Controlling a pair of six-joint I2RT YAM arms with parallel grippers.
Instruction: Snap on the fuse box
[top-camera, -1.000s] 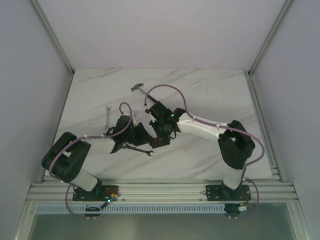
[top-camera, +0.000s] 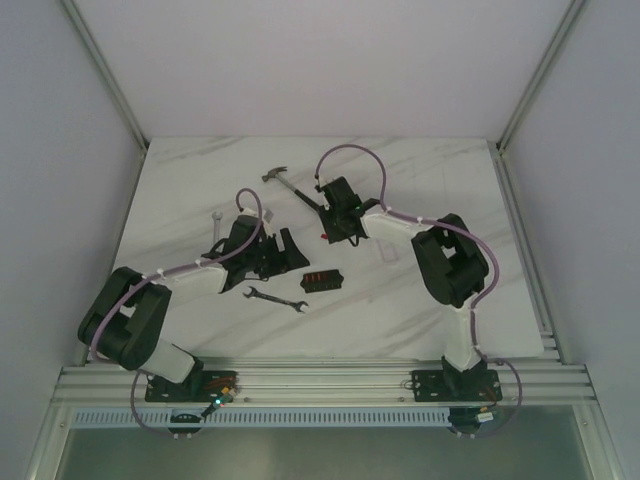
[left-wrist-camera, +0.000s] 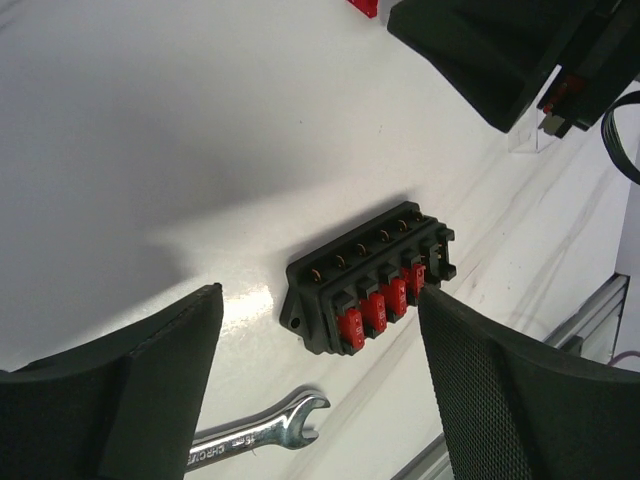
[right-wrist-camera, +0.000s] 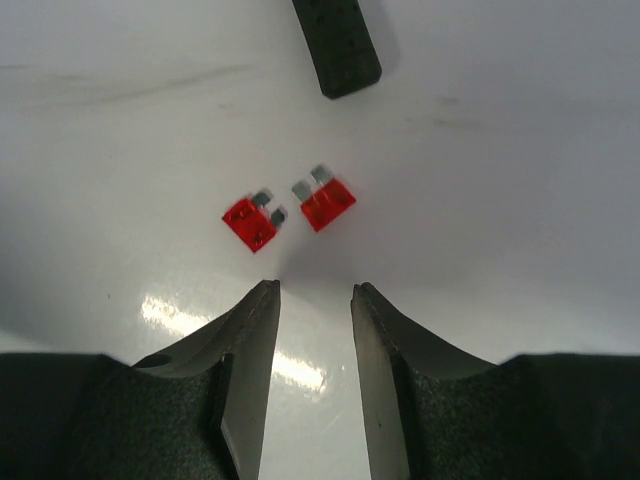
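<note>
The black fuse box (left-wrist-camera: 350, 270), holding several red fuses along one side, lies on the white surface between and beyond my left fingers in the left wrist view. My left gripper is apart with nothing in it, to the left of the box in the top view (top-camera: 321, 281). My right gripper stands open above the surface, just short of two loose red fuses (right-wrist-camera: 325, 204), seen in the right wrist view.
A wrench (left-wrist-camera: 250, 440) lies near the box, another (top-camera: 216, 232) at the left. A hammer (top-camera: 280, 175) lies at the back. The surface's right part (top-camera: 480, 300) is largely clear.
My right gripper has moved from over the fuse box toward the back, above the loose fuses, uncovering the box. My left gripper has shifted slightly, also leaving the box more exposed.
</note>
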